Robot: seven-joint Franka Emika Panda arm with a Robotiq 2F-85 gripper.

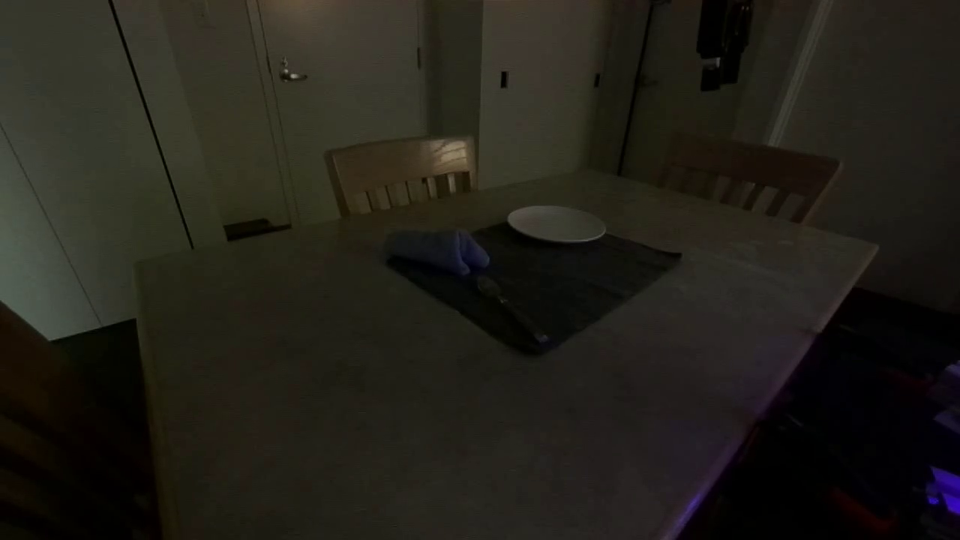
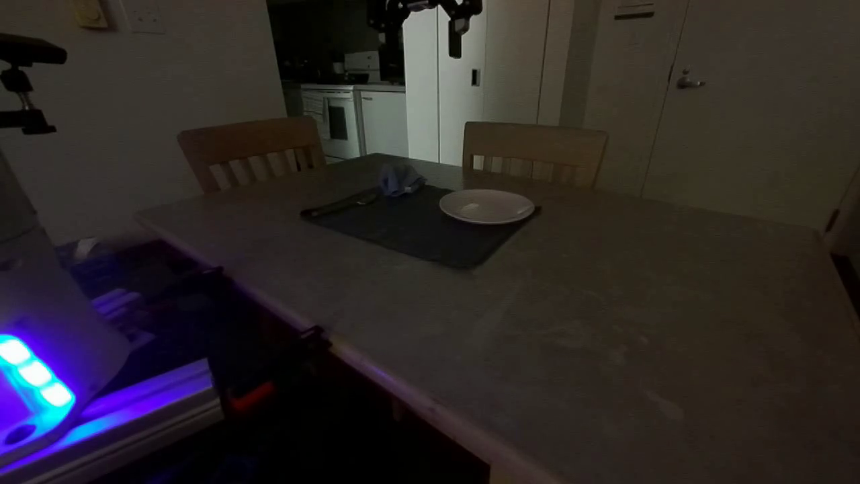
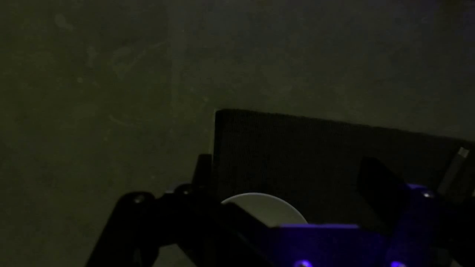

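My gripper [image 2: 424, 40] hangs high above the table at the top of exterior view 2, its fingers wide apart with nothing between them. In the wrist view the open gripper looks down over the dark placemat [image 3: 285, 147]. A white plate [image 1: 556, 224] rests near the placemat's far edge in exterior view 1; the gripper's body hides part of the plate [image 3: 262, 207] in the wrist view. A crumpled blue cloth [image 1: 436, 249] lies on one corner of the mat. Beside it, a spoon [image 1: 509, 309] lies along the mat's edge.
Wooden chairs [image 2: 536, 145] stand along its far side. Black clamps [image 2: 312, 337] grip the edge near the robot's base [image 2: 48, 323]. The room is very dim.
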